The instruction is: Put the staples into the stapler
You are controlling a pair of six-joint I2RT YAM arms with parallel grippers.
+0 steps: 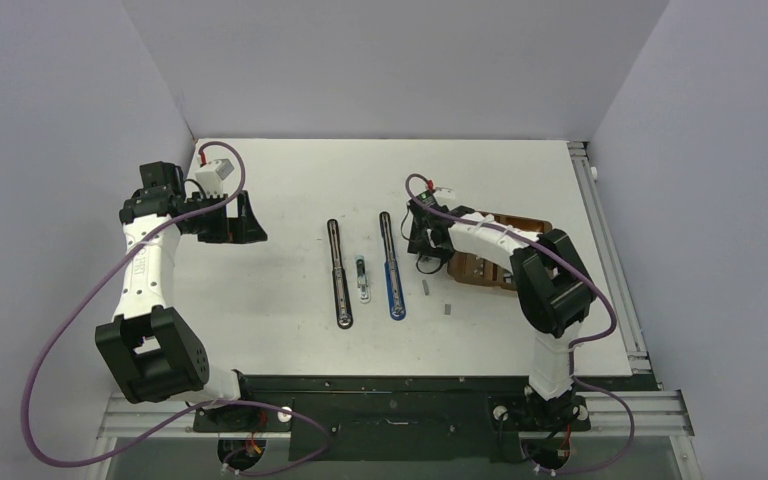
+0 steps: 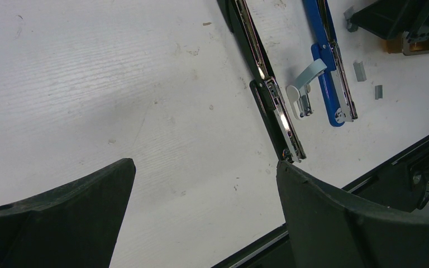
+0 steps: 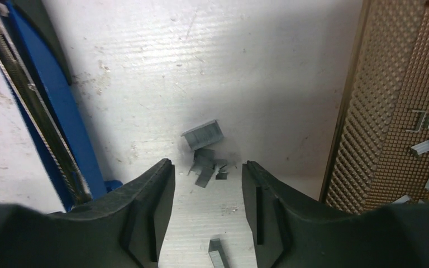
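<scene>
My right gripper is open low over a small cluster of staple strips (image 3: 203, 162), with one more strip (image 3: 203, 134) just beyond it. Three opened staplers lie in the middle: black (image 1: 340, 275), small white (image 1: 363, 280) and blue (image 1: 393, 268). Two loose strips (image 1: 425, 287) (image 1: 447, 308) lie right of the blue one. My left gripper stands open above bare table at the left, nothing between its fingers.
A brown organiser box (image 1: 480, 274) with staples lies right of the right gripper, partly under that arm. The left half of the table is clear, as is the back.
</scene>
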